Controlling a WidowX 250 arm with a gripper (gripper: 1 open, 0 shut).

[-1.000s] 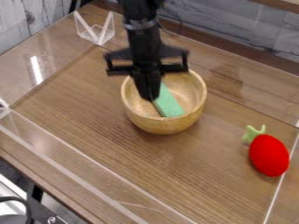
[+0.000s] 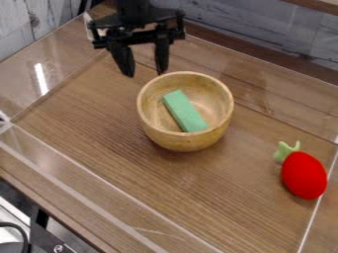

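My gripper point(image 2: 140, 59) hangs at the upper middle, its two dark fingers pointing down and spread open with nothing between them. Below and to its right a beige bowl point(image 2: 211, 104) rests on the wooden table point(image 2: 93, 148), holding a green block point(image 2: 185, 111) that lies tilted lengthwise inside it.
A red object with a green top, like a toy vegetable point(image 2: 302, 176), lies at the right. The table's left edge runs along the upper and lower left, with dark cables beyond at the bottom left. The middle left and lower table are clear.
A second ago my gripper was over the bowl. It rose up and back to the top edge, and now shows slightly higher. The bowl and red object look unmoved.
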